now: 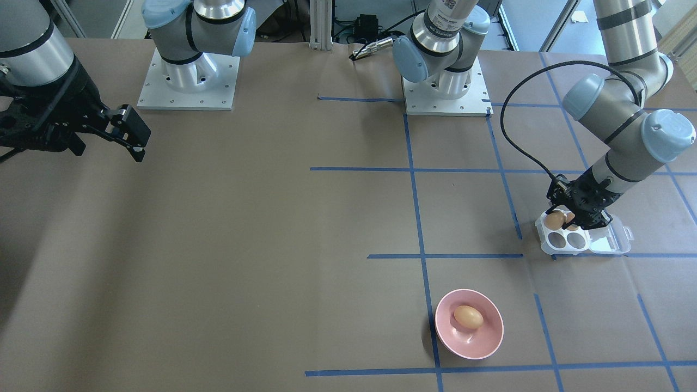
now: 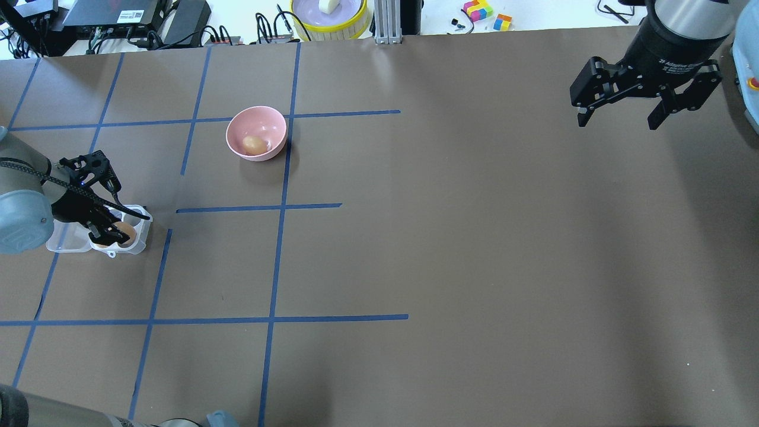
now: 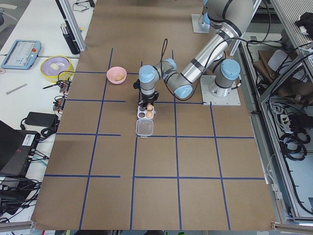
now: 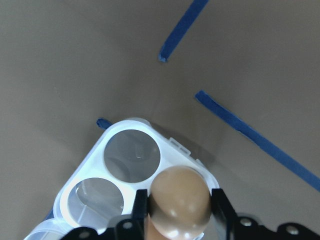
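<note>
My gripper is down at a white plastic egg carton [image 4: 95, 170] with an open clear lid [image 3: 144, 127], its black fingers closed around a brown egg [image 4: 180, 195] at one of the cups. Part of a second brown egg [image 4: 154, 231] shows beneath it in the left wrist view; the other two visible cups are empty. A pink bowl [image 1: 469, 340] holding one brown egg [image 1: 468, 317] stands apart from the carton, nearer the front camera.
Another black gripper [image 2: 633, 99] hangs over the other side of the table. Other arm bases [image 1: 447, 104] stand at the back edge. The taped table [image 2: 462, 249] between is clear.
</note>
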